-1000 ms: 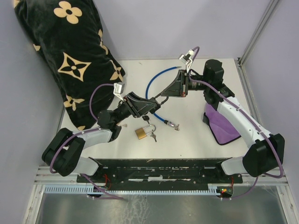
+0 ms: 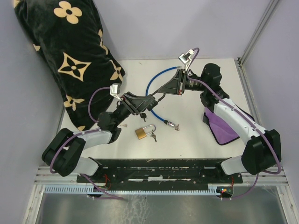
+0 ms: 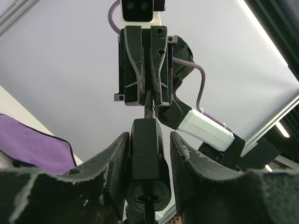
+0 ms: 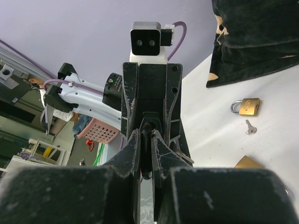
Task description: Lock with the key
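A black lock body (image 3: 147, 168) with a dark shackle is held up between the two grippers above the mat's middle. My left gripper has its fingers around the body; whether they grip it is unclear. Above it, my right gripper is shut on a thin dark rod reaching down into that lock, seen in the left wrist view; whether it is key or shackle I cannot tell. In the top view, a brass padlock (image 2: 141, 134) lies below the grippers with small keys (image 2: 153, 137) beside it.
A blue cable lock (image 2: 160, 116) curves across the white surface. A purple pouch (image 2: 219, 126) lies at the right, a dark patterned cushion (image 2: 74, 56) at the back left. The front of the surface is mostly clear.
Both grippers have shifted very slightly, the right one a little upward in the top view. The things on the surface have not moved.
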